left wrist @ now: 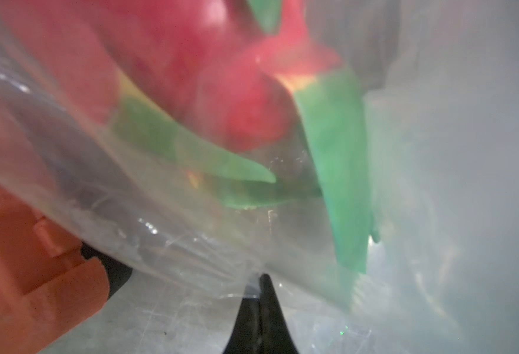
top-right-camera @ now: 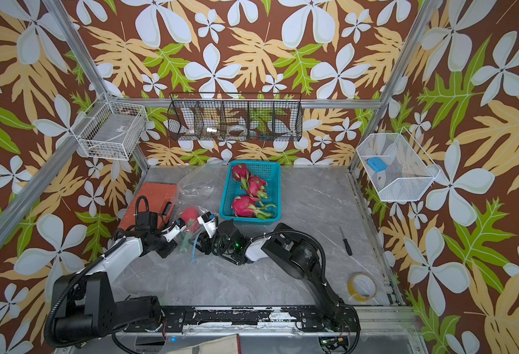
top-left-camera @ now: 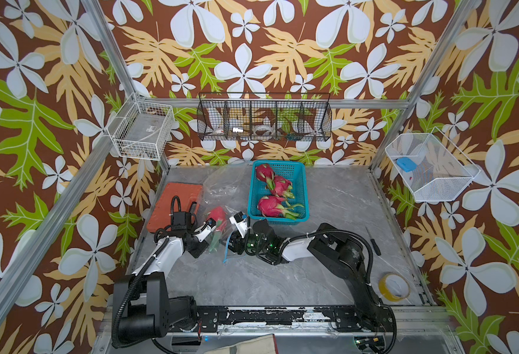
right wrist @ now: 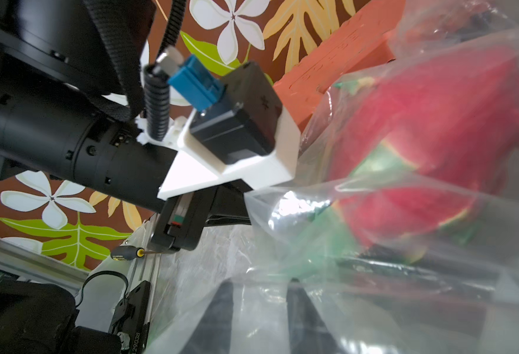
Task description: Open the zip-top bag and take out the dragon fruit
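Observation:
The clear zip top bag (top-left-camera: 221,183) lies on the left side of the table, a pink dragon fruit (right wrist: 430,147) with green scales inside it. A blue strip (top-left-camera: 227,247) shows at the bag's near end, beside my right gripper. My left gripper is shut, its tips at the bag's lower edge; whether film is pinched between them cannot be told. In the right wrist view, my right gripper stands part open, fingertips apart, with clear film across them. The two grippers face each other closely around the near end of the bag.
A teal basket (top-left-camera: 303,191) with several dragon fruits stands just behind my right gripper. An orange-red case (top-left-camera: 174,206) lies left of the bag. A screwdriver (top-left-camera: 374,244) and a tape roll (top-left-camera: 393,286) are at the right. The table's right middle is clear.

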